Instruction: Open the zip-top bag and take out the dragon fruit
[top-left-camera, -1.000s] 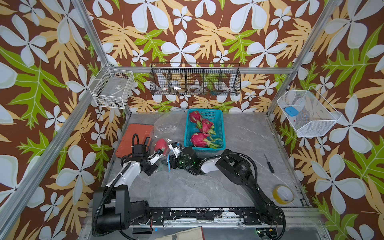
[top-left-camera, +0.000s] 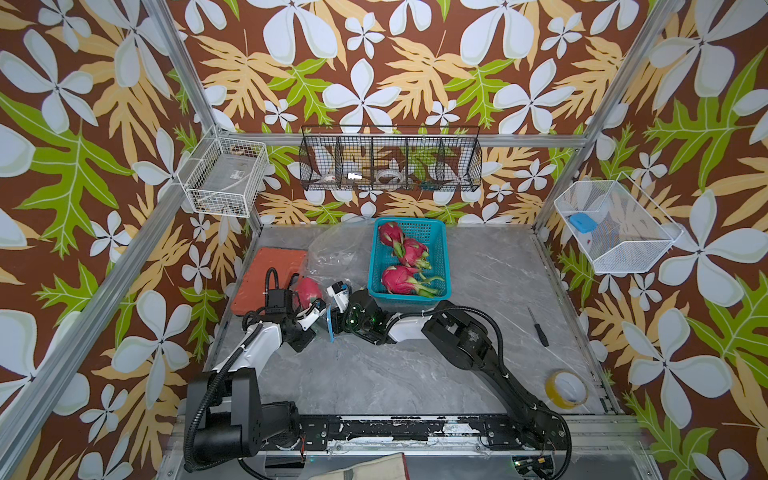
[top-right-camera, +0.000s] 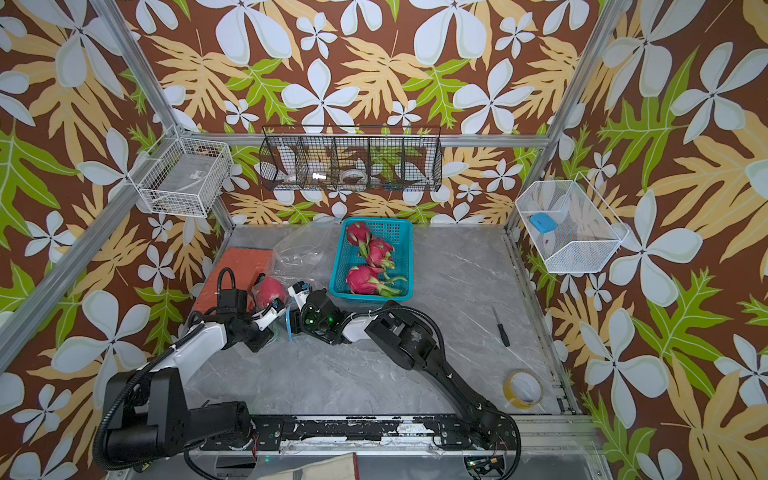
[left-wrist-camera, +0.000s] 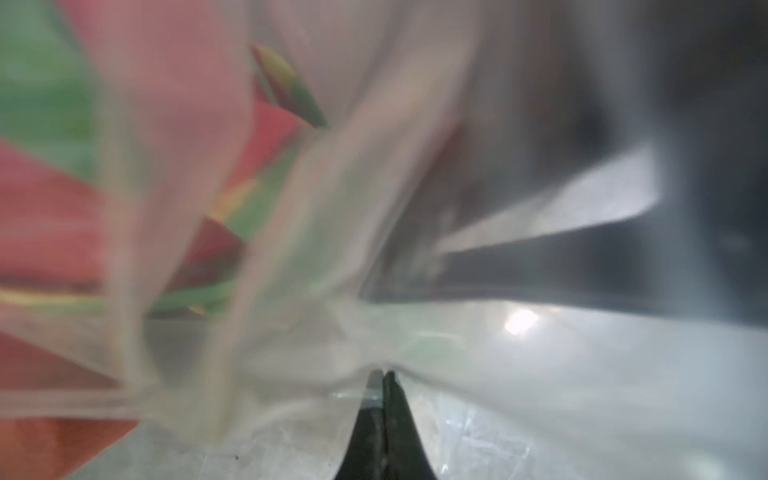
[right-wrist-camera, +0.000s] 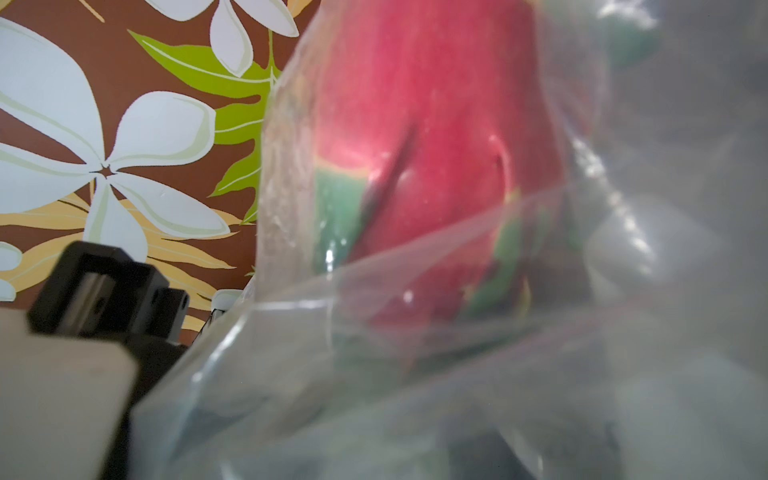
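A red dragon fruit (top-left-camera: 307, 291) with green scales lies in the clear zip top bag (top-left-camera: 337, 249), beside the orange board. In the right wrist view the fruit (right-wrist-camera: 440, 160) fills the middle, behind bag film (right-wrist-camera: 264, 352). My left gripper is shut at the front of the bag; the film (left-wrist-camera: 352, 352) rises to its tips and looks pinched there. Facing it from the right is my right gripper (top-left-camera: 331, 320), its dark fingers (left-wrist-camera: 544, 268) spread apart and showing through film in the left wrist view. Whether they are inside the bag cannot be told. Its fingertips are hidden in the right wrist view.
A teal basket (top-left-camera: 445, 264) holding 3 dragon fruits stands behind my right arm. The orange board (top-left-camera: 268, 276) is at the left. A screwdriver (top-left-camera: 541, 333) and a tape roll (top-left-camera: 565, 389) lie at the right. The front middle of the table is clear.
The bagged fruit has shifted left, closer to the orange board and my left arm. My right gripper went left and a little back. The left arm stays in place.
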